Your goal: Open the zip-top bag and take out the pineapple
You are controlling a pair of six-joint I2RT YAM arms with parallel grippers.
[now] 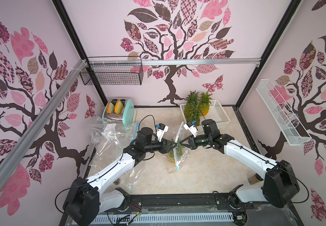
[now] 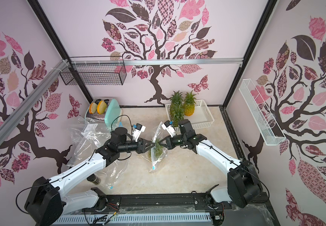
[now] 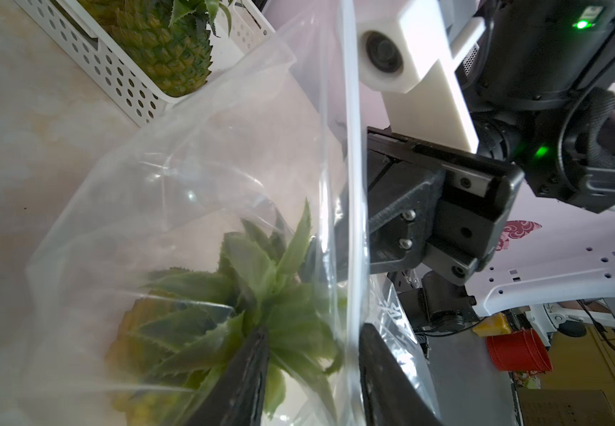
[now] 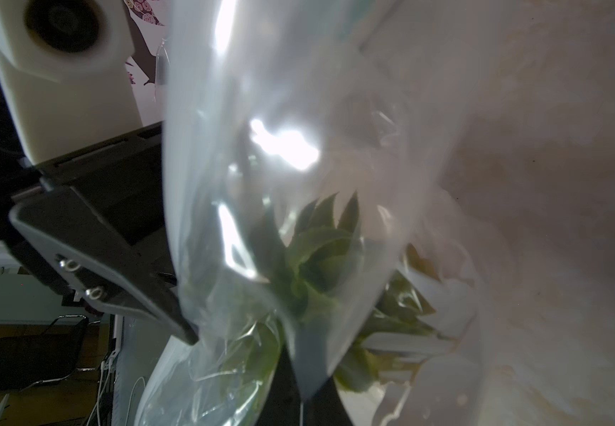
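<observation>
The clear zip top bag (image 1: 182, 156) stands at mid-table, its white zip edge (image 3: 354, 213) running upright. Through the film I see the pineapple (image 3: 250, 298) inside, green crown up, yellow body partly covered by leaves. My left gripper is open at the bag's left side, with the zip edge between its fingers, close to the right one. On the opposite side, my right gripper is shut with the bag's film pinched at its fingertips. Both grippers are close together in the top views, hiding part of the bag's edge.
Behind the right arm stands a white basket (image 1: 221, 114) with several pineapples. A dish rack (image 1: 129, 111) is at the back left. Another clear bag (image 1: 108, 145) lies flat under the left arm. The table's front middle is clear.
</observation>
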